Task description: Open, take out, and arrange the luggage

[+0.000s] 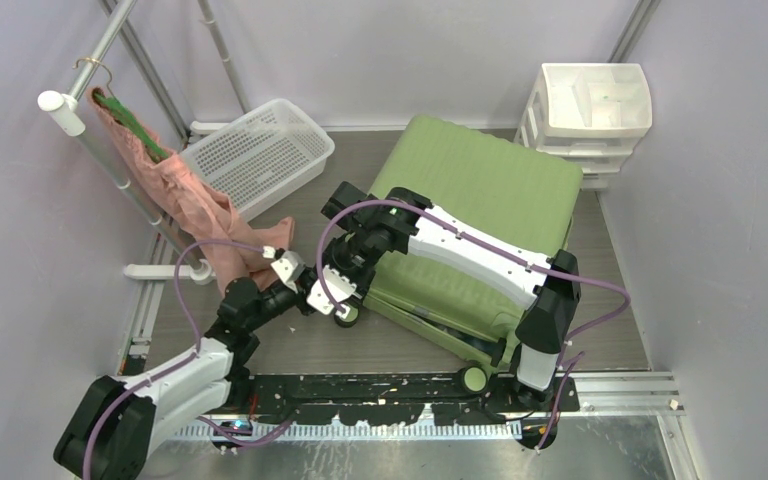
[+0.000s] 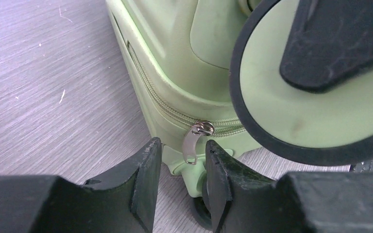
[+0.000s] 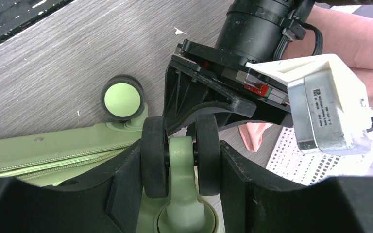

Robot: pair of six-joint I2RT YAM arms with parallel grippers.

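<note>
A green suitcase [image 1: 480, 180] lies on the floor at centre right, its lower edge parted. In the left wrist view its zipper pull [image 2: 190, 145] hangs from the zipper beside a large wheel [image 2: 311, 116]; my left gripper stands open around the lower part of the pull, fingers apart. In the right wrist view my right gripper is shut on a green wheel post [image 3: 182, 184] of the suitcase. In the top view both grippers are largely hidden by the arms at the suitcase's left corner.
Pink trousers [image 1: 195, 210] hang from a rack at the left, reaching the floor. A white basket [image 1: 260, 150] sits at the back left, white drawers [image 1: 588, 100] at the back right. Bare floor shows left of the suitcase.
</note>
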